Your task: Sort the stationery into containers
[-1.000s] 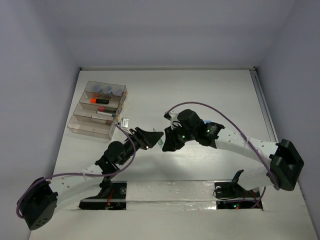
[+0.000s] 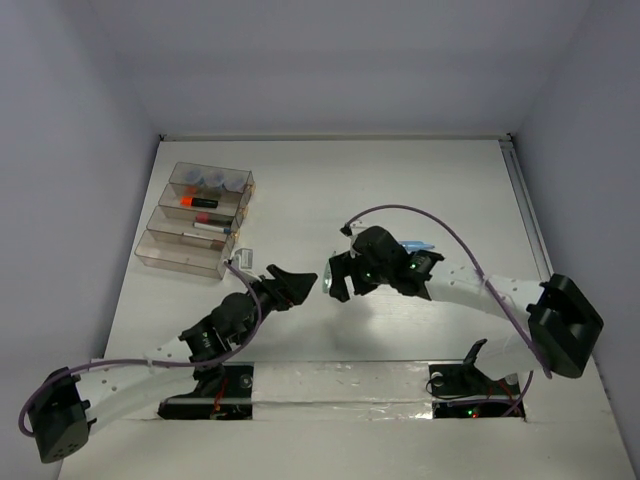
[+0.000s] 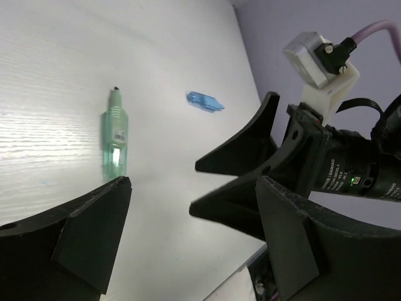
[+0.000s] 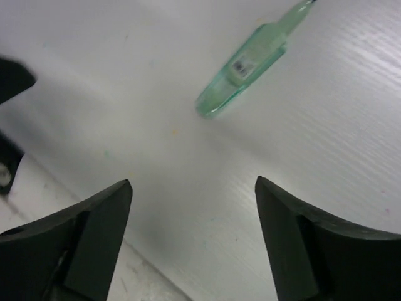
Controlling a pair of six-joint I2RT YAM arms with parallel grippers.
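A translucent green pen (image 3: pixel 115 138) lies on the white table, its dark tip pointing away in the left wrist view. In the top view this pen (image 2: pixel 327 277) shows in the narrow gap between the two grippers, partly covered. My left gripper (image 2: pixel 303 290) is just left of it, open and empty. My right gripper (image 2: pixel 337 282) is close on the pen's right, with its fingers apart. Seen from the right wrist, the pen (image 4: pixel 241 69) lies ahead of the open fingers, not between them. A blue item (image 2: pixel 415 245) lies behind the right arm.
A clear tiered organizer (image 2: pixel 180 255) stands at the left; an orange-and-black marker (image 2: pixel 200 202) and several pens occupy its compartments. My left gripper's small white camera (image 2: pixel 244 258) is beside it. The table's back is free. The gripper tips are very close together.
The pen has gone from slanting to nearly straight front-to-back and sits slightly farther right. The left gripper has drawn a little left, while the right gripper's fingers have spread.
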